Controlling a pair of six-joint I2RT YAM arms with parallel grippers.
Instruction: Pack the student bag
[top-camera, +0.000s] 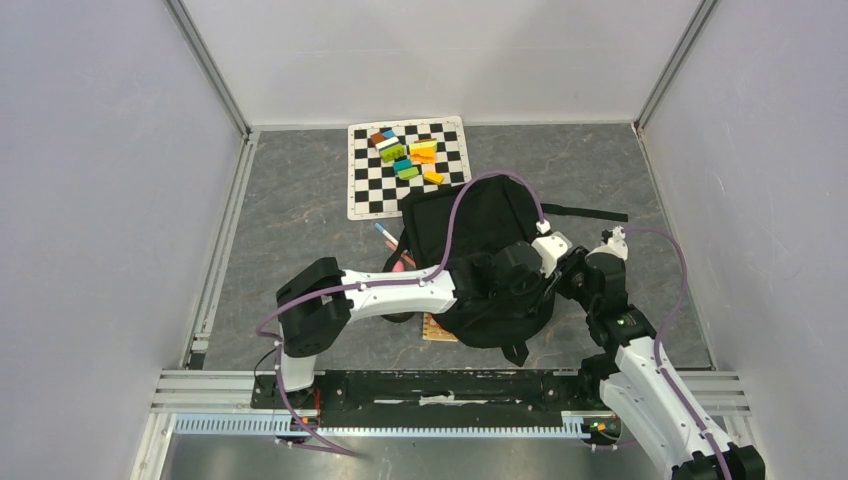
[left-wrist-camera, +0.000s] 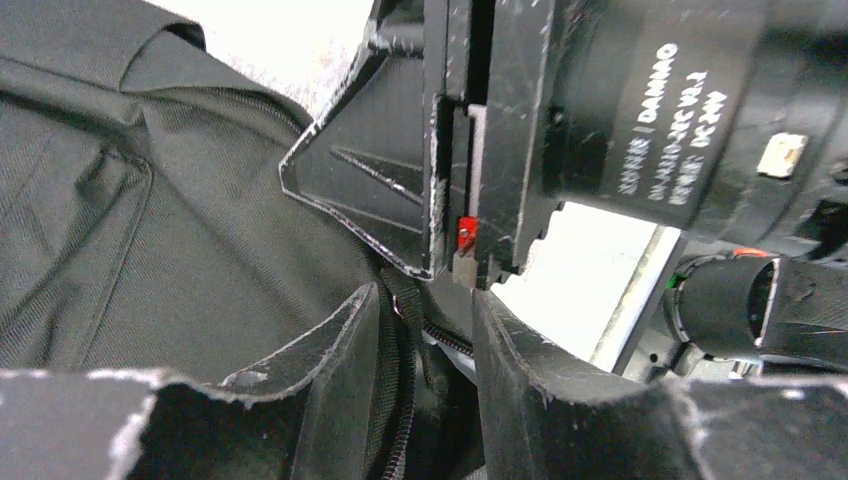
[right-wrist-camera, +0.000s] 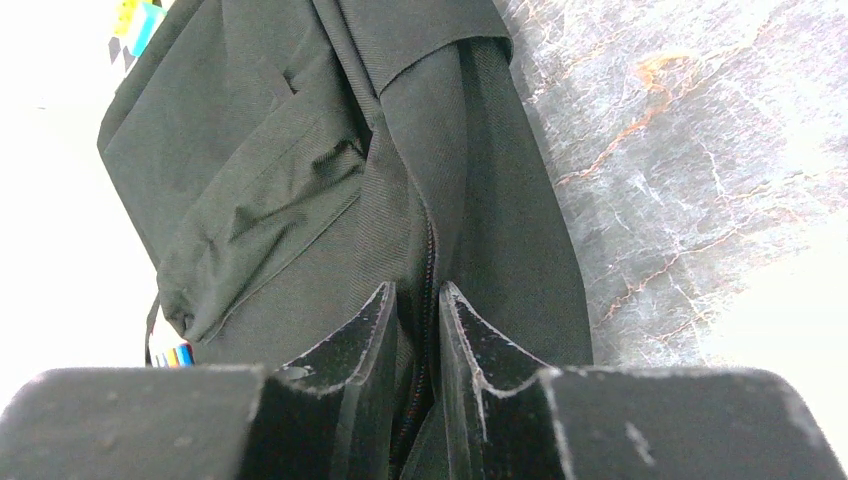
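The black bag (top-camera: 470, 210) lies open at the centre right of the floor, its zipper (right-wrist-camera: 425, 320) running under both grippers. My left gripper hangs over the zipper beside a pull tab (left-wrist-camera: 405, 300), fingers slightly apart; whether it holds fabric is unclear. My right gripper is at the zipper edge with its fingertips close together, the fabric between or just behind them; I cannot tell if it grips. In the top view both wrists meet over the bag's right side.
A checkered board (top-camera: 360, 180) with several coloured blocks stands behind the bag. Pens (top-camera: 388, 233), a pink item (top-camera: 398, 267) and a tan item (top-camera: 435, 330) lie partly hidden around the bag. Bare floor (top-camera: 290, 200) is on the left.
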